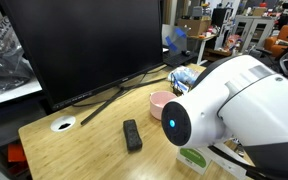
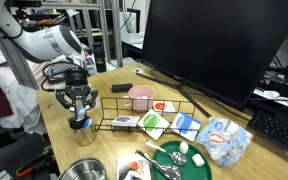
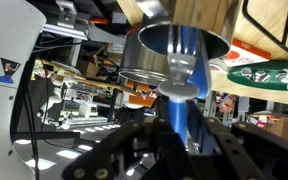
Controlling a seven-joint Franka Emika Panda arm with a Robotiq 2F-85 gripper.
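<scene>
In the wrist view a utensil with a blue handle [image 3: 178,118] and a bright metal end runs up the middle of the frame. My gripper is shut on its blue handle. The metal end overlaps the mouth of a round, shiny container [image 3: 149,62]; whether it touches the container cannot be told. In the second exterior view, my gripper [image 2: 81,122] is low over the table's near left side, at a clear jar [image 2: 68,134]. The arm hides the gripper in the first exterior view.
A black wire rack [image 2: 134,122] stands right of the gripper, with a metal pot [image 2: 84,171] in front. A green plate [image 2: 174,160] with utensils lies farther right. Behind are a pink bowl [image 2: 141,91] and monitor [image 2: 219,45]. A dark remote [image 1: 132,135] lies on open table.
</scene>
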